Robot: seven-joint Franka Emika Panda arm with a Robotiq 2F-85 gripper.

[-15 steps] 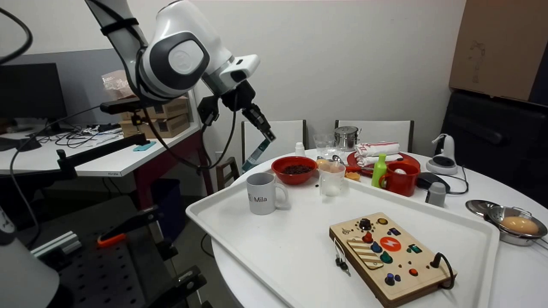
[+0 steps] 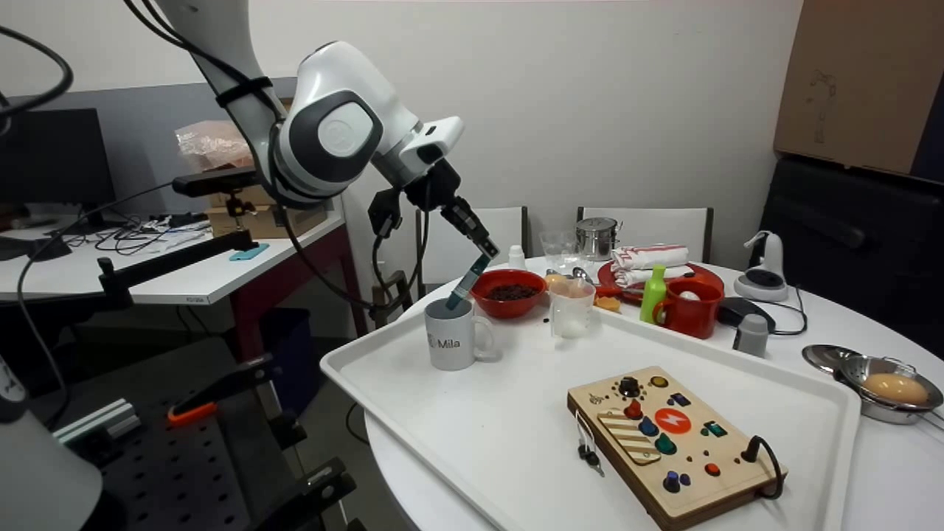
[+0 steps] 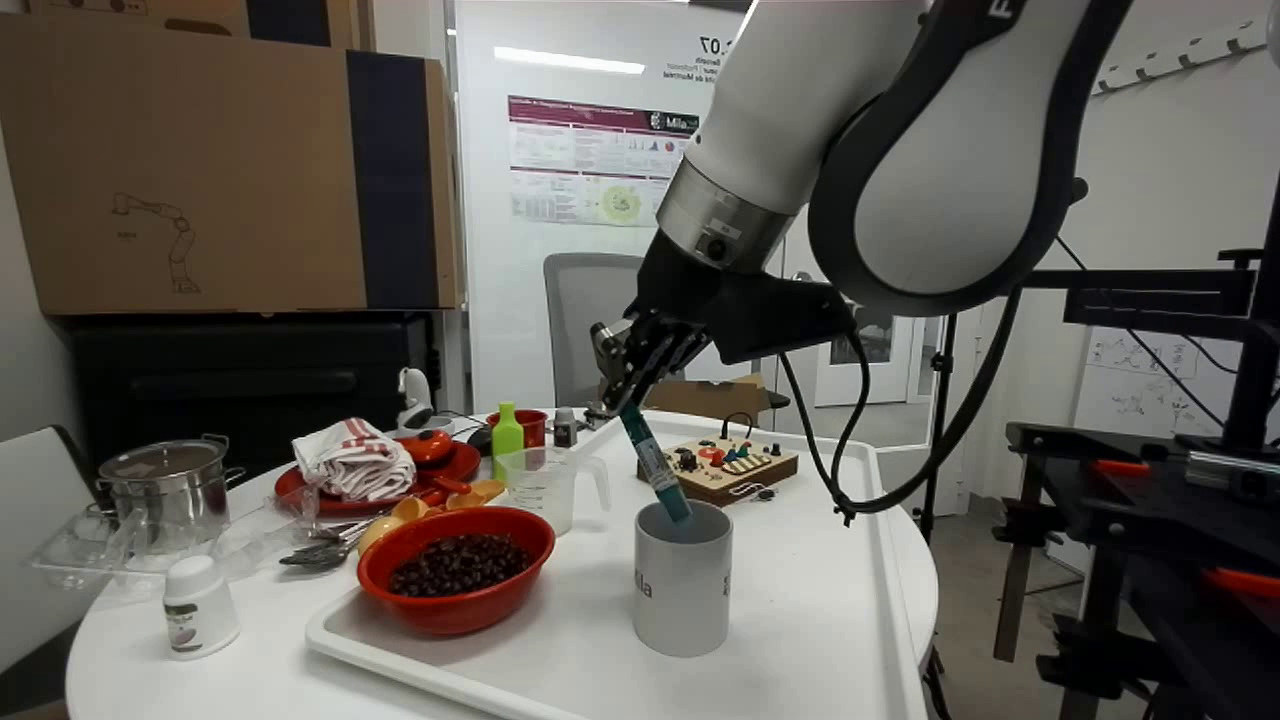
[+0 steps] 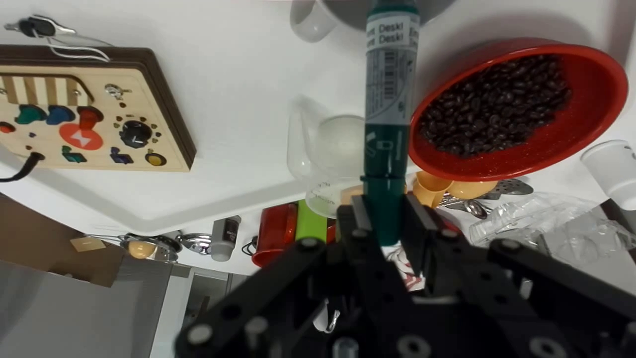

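A green marker with a pale label point(image 4: 390, 89) is pinched by its end between the fingers of my gripper, which is shut on it. In both exterior views the marker point(image 3: 654, 462) slants downward, its lower end at the mouth of the white Mila mug point(image 3: 684, 588), seemingly just inside the rim. My gripper point(image 2: 487, 251) is above the mug and to its upper right in exterior view 1. The mug point(image 2: 453, 341) stands upright on the white tray, handle to the right. Only part of the mug shows at the top of the wrist view.
A red bowl of dark beans point(image 3: 462, 570) sits close to the mug at the tray point(image 2: 522, 434) edge, near a clear measuring cup point(image 2: 572, 310). A wooden switch board point(image 2: 677, 442) lies on the tray. Dishes and a green bottle point(image 2: 653, 295) stand beyond.
My gripper has come lower and to the right in exterior view 1, still holding the marker. The marker's lower end has gone from just off the mug's upper left to its mouth.
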